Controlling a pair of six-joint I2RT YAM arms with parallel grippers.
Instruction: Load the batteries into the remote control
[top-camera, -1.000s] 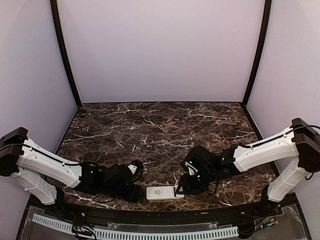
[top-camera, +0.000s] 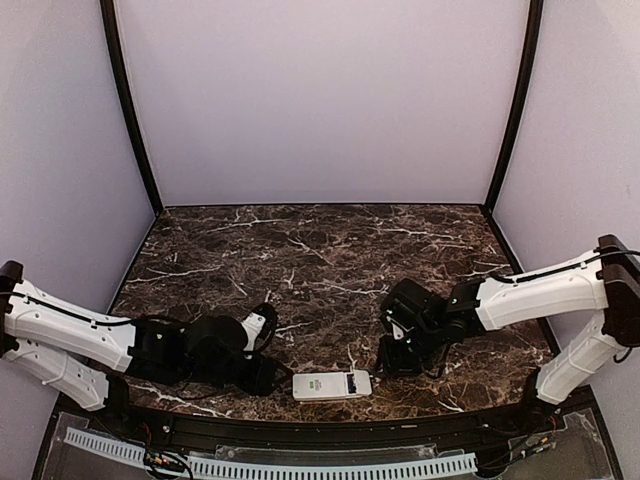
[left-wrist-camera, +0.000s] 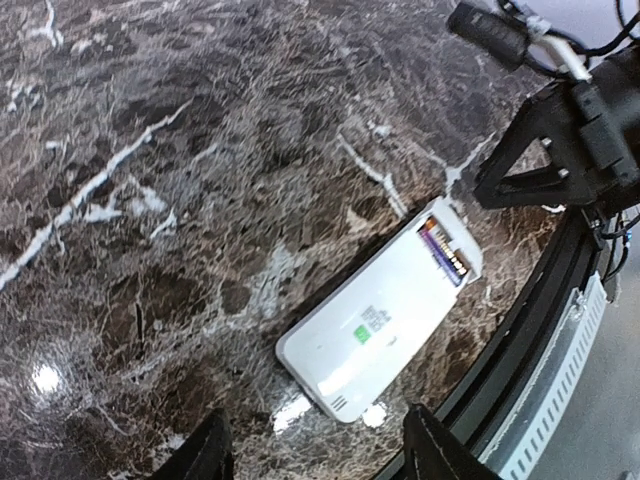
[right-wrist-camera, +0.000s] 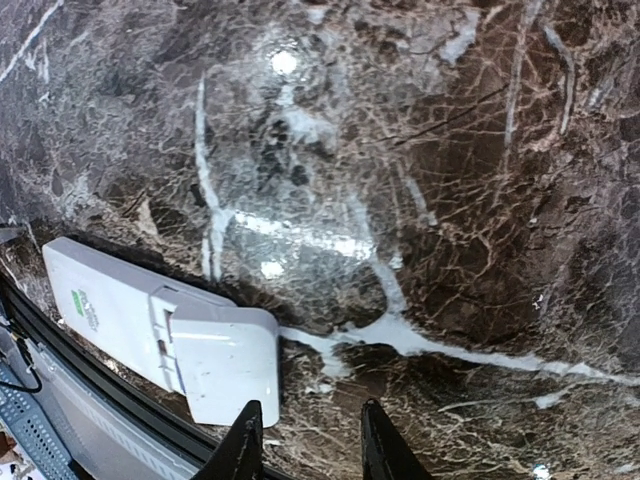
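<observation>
A white remote control (top-camera: 325, 386) lies flat near the table's front edge, between my two grippers. The left wrist view shows the remote (left-wrist-camera: 380, 300) with a dark compartment slot towards one end, where small coloured pieces, apparently batteries (left-wrist-camera: 443, 250), lie inside. In the right wrist view, a raised white cover piece (right-wrist-camera: 225, 365) at the remote's right end hides that slot. My left gripper is open, empty, just off the remote's left end. My right gripper also stands open and empty, beside the right end and apart from it.
The dark marbled table (top-camera: 300, 260) is clear behind the remote. A dark rail (top-camera: 320, 425) runs along the front edge close to the remote, with a perforated metal strip (top-camera: 330, 468) in front of it.
My right gripper has drawn back to the right, away from the remote, uncovering more of its right end. The left arm has shifted slightly left and lower. The remote has hardly moved.
</observation>
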